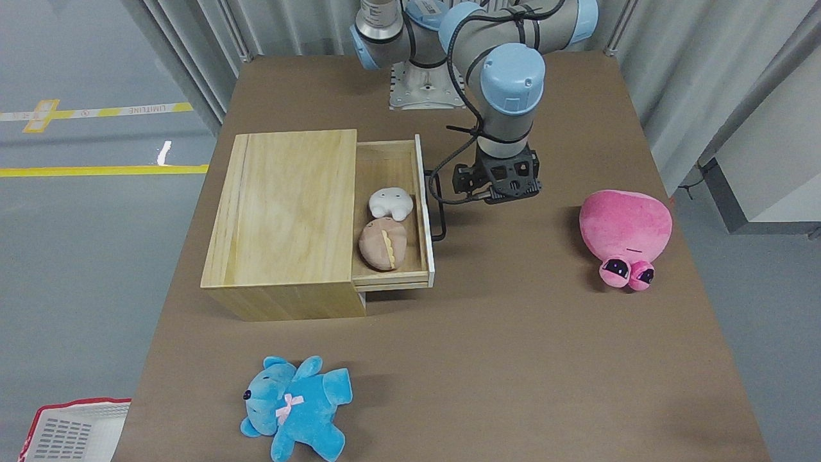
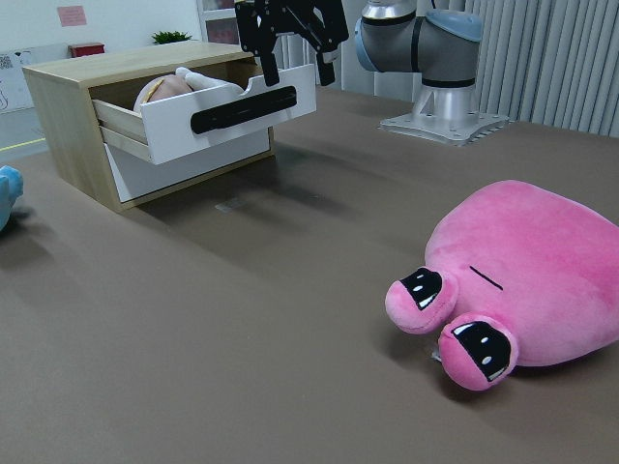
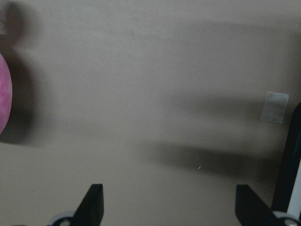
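My gripper hangs above the table just right of the pulled-out drawer (image 1: 423, 265), near its black handle (image 2: 242, 109); its two fingers stand wide apart in the wrist view, nothing between them. Inside the drawer lie a white plush (image 1: 390, 201) and a round tan plush (image 1: 378, 246) with a yellow strip. A pink plush toy (image 1: 623, 227) with large eyes lies on the table to the right; its edge shows at the left of the wrist view.
The wooden cabinet (image 1: 277, 208) stands left of centre. A blue teddy bear (image 1: 304, 416) lies near the front. A white-and-red basket (image 1: 77, 431) is on the floor at lower left. The table is clear between cabinet and pink plush and at the front right.
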